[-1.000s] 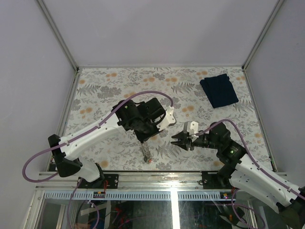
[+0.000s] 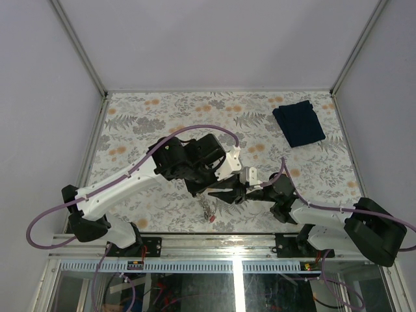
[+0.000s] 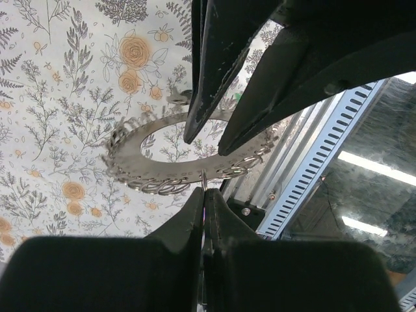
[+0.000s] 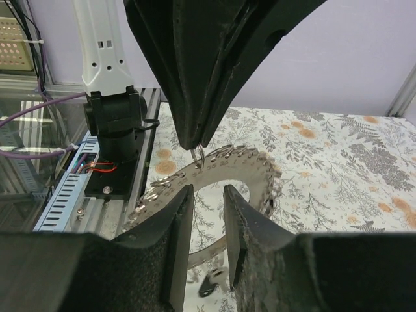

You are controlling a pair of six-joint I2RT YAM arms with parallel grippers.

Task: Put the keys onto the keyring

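Note:
In the left wrist view a flat silvery keyring, an oval band edged with small wire loops, hangs tilted from a thin loop. That loop is pinched at the fingertips of my left gripper, which is shut. My right gripper is open, its fingers either side of a gap; through that gap the keyring shows. No key can be made out between those fingers. A blurred dark and grey piece with a reddish end dangles below the ring; whether it is a key I cannot tell. From above, the keyring hangs close beside both grippers.
A folded dark navy cloth lies at the back right of the floral table cover. The rest of the cover is clear. A metal rail runs along the front edge.
My right gripper has moved left, up close to the left gripper and the keyring. The left arm has hardly moved. The hanging keyring has swung a little.

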